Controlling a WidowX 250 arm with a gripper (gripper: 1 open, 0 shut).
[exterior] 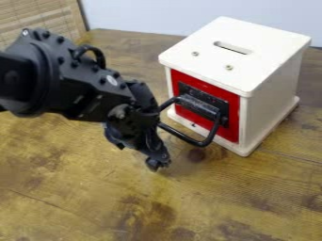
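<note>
A white wooden box [262, 75] with a slot and two screws on top stands at the right; its red front panel [189, 83] carries a black metal fixture [201, 104] with a bent black handle or bar sticking out toward the left. My black gripper [154, 158] hangs over the table just left of and below that handle, pointing down. Its fingertips are dark and small; whether they are open or shut is hard to see.
The wooden table [214, 207] is clear in front and to the right of the box. A slatted wooden piece [15, 75] stands at the far left edge, and a white wall runs behind.
</note>
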